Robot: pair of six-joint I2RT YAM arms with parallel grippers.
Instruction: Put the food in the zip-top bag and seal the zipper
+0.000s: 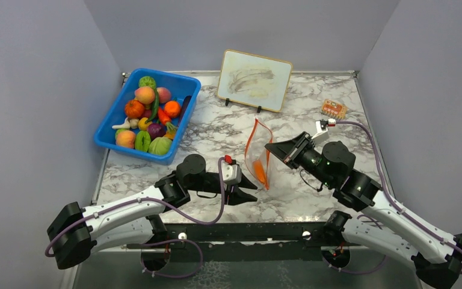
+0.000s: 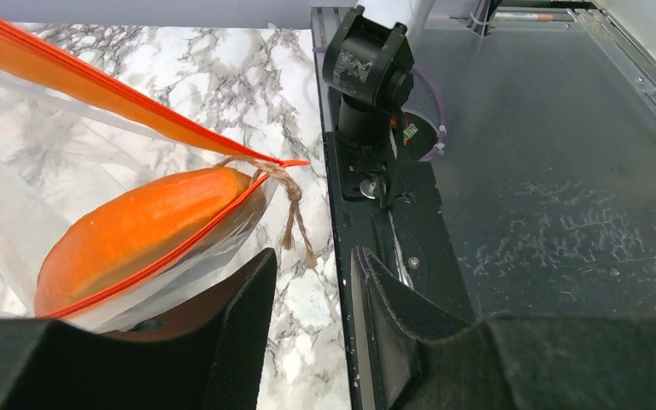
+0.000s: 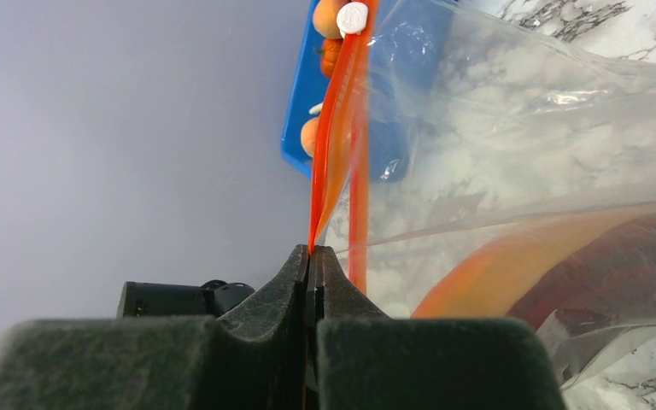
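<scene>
The clear bag (image 1: 257,152) stands with its orange zipper mouth spread apart, facing up. An orange food piece (image 2: 141,224) lies inside at its near end, and a string (image 2: 293,202) hangs at the mouth's near corner. In the right wrist view, my right gripper is shut on one orange zipper edge (image 3: 331,145) of the bag. Close to the near corner, my left gripper (image 1: 256,193) is part open. Nothing lies between its fingers, and the zipper corner sits just beyond the fingertips.
A blue bin (image 1: 103,137) full of toy fruit and vegetables stands at the back left. A whiteboard (image 1: 255,81) leans on a stand at the back, and a small orange packet (image 1: 334,109) lies at the back right. Bare marble shows right of the bag.
</scene>
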